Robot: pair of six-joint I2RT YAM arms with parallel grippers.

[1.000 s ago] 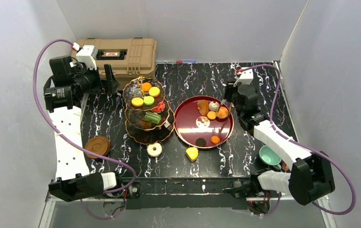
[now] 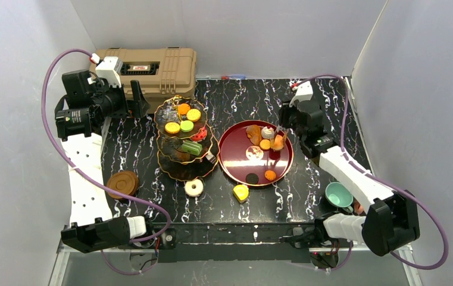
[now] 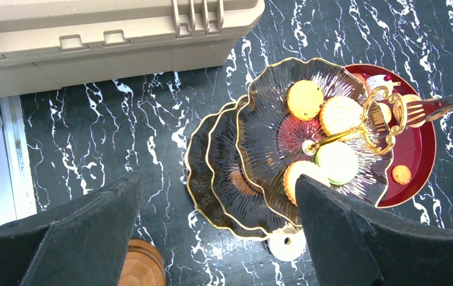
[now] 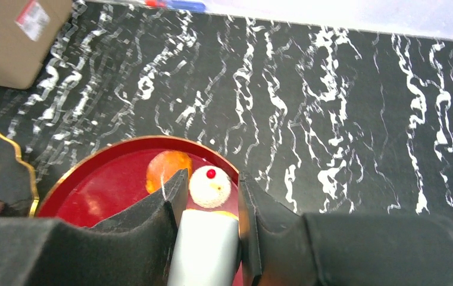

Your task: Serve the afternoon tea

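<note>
The right gripper has its fingers closed round the white handle of a pair of serving tongs; the tines of these tongs show over the tray in the left wrist view. The round red tray [image 2: 226, 156] carries several pastries, among them a white cream cake with a red top [image 4: 210, 186] and an orange-brown pastry [image 4: 167, 168]. On the tiered stand with gold edges [image 2: 164, 170] sit yellow, orange and green macarons and a green roll [image 2: 190, 147]. Left of the stand hangs my left gripper, open and empty.
A tan case [image 2: 173, 68] stands at the back left. A white donut [image 2: 194, 188] and a yellow cake [image 2: 241, 193] lie at the front. A brown wooden disc [image 2: 122, 183] rests at left, a green cup [image 2: 338, 194] at right. The back right tabletop is clear.
The right gripper has shifted slightly to the left and towards the back over the tray's right edge. The left arm and the food on the stand stay put.
</note>
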